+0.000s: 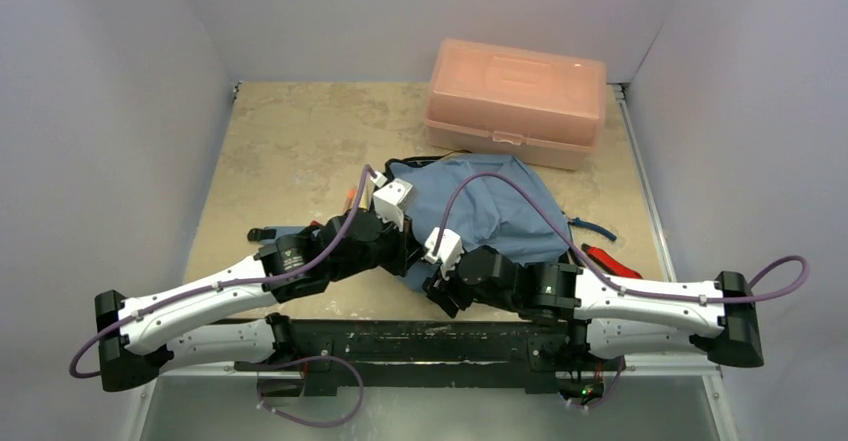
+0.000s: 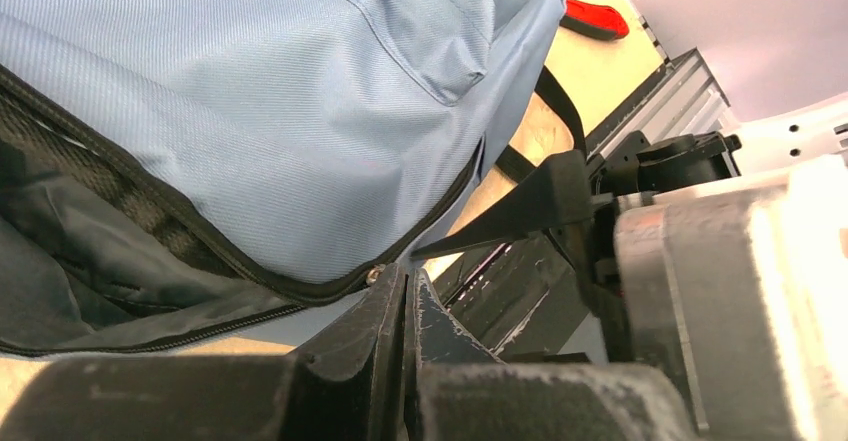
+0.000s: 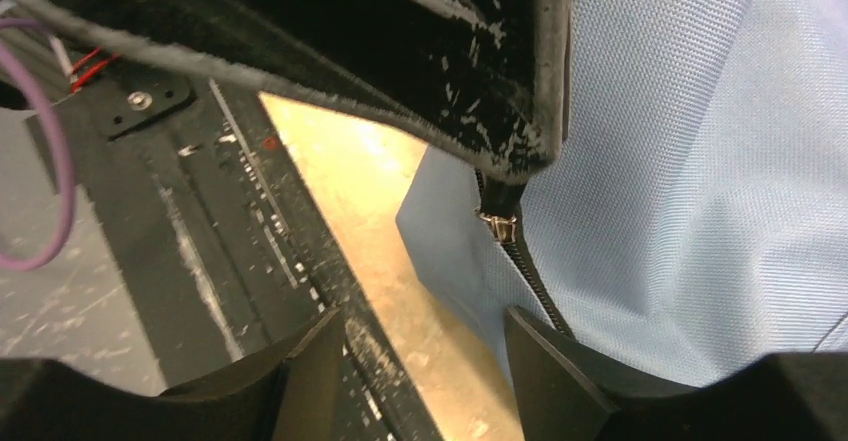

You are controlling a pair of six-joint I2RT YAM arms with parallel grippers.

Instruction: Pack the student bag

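The blue bag (image 1: 470, 201) lies mid-table; in the left wrist view its opening (image 2: 60, 241) shows a dark lining, zipper (image 2: 230, 253) and metal puller (image 2: 376, 274). My left gripper is shut at the puller; whether anything thin is between its fingertips is unclear. My right gripper stands part open low at the bag's front, fingers either side of a gap, the zipper (image 3: 530, 271) just beyond. The left gripper's black body looms over it in the right wrist view, close to the zipper end.
A closed pink box (image 1: 515, 91) stands behind the bag. A red item (image 1: 612, 264) and blue item (image 1: 590, 229) lie at right; more small items lie at left, partly hidden by the left arm. The back-left table is clear.
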